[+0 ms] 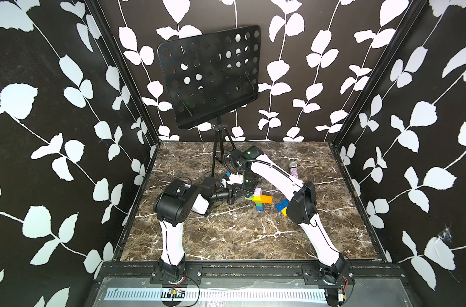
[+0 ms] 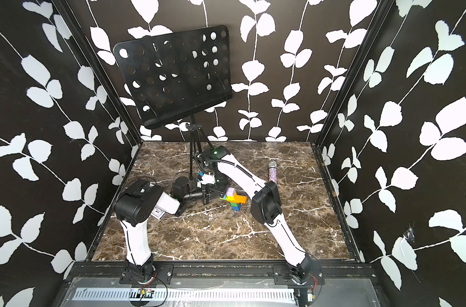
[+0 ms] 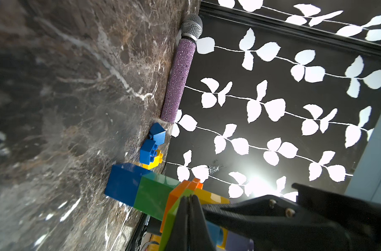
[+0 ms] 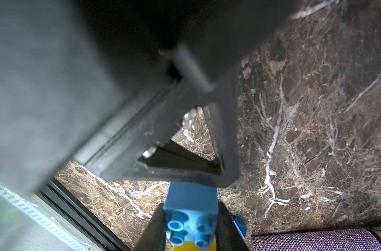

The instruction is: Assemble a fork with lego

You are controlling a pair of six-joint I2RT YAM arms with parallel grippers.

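Note:
A stack of Lego bricks (image 1: 259, 203) stands at mid-table: blue at the bottom, then green, with an orange bar (image 1: 266, 199) across it and a pink-lilac brick (image 1: 257, 192) higher up. In the left wrist view my left gripper is shut beside the lime brick (image 3: 173, 215) of this stack, with nothing visible between its fingertips. In the right wrist view my right gripper is shut around a light blue brick (image 4: 191, 196), its studs facing the camera and yellow showing behind it. From above, the arms hide most of that contact.
Loose blue and yellow bricks (image 3: 149, 151) lie right of the stack, close to the right arm's elbow. A glittery microphone (image 3: 180, 77) rests farther back. Behind the arms rises a black music stand (image 1: 212, 76). The front of the marble table (image 1: 233, 240) is clear.

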